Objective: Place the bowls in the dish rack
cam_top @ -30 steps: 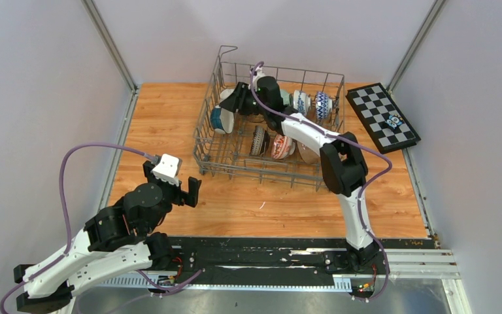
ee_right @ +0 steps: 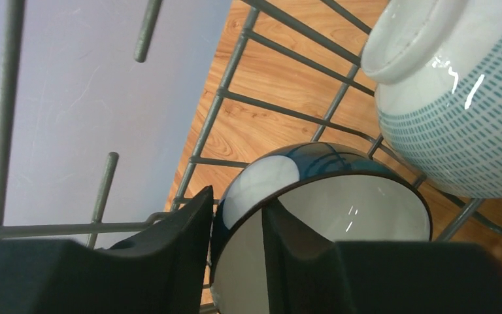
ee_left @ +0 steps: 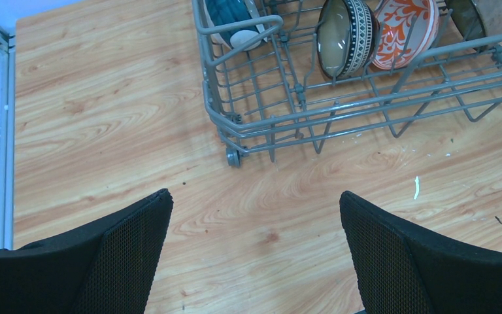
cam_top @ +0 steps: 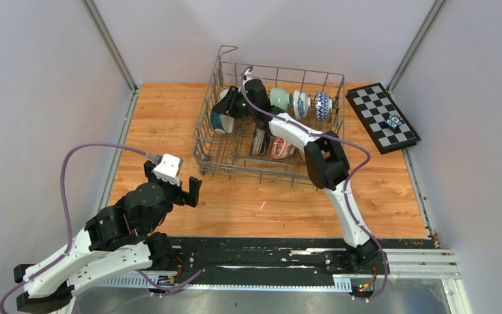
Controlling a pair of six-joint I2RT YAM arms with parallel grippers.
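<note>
In the dish rack (cam_top: 274, 171), several bowls stand on their sides. My right gripper is at the rack's left, its fingers either side of the rim of a teal-and-white bowl (ee_right: 317, 160), part open; whether they touch it I cannot tell. A pale dotted bowl (ee_right: 454, 118) sits beside it. Toward the front are a black-patterned bowl (ee_left: 343, 39) and an orange bowl (ee_left: 402, 29). My left gripper (cam_top: 180, 193) stands open and empty outside the rack, front left.
A checkerboard board (cam_top: 382, 118) lies right of the rack. The wooden table (cam_top: 261, 216) is clear in front and at the left.
My right gripper and arm have moved left, onto the teal bowl at the rack's left side. The left arm has not moved.
</note>
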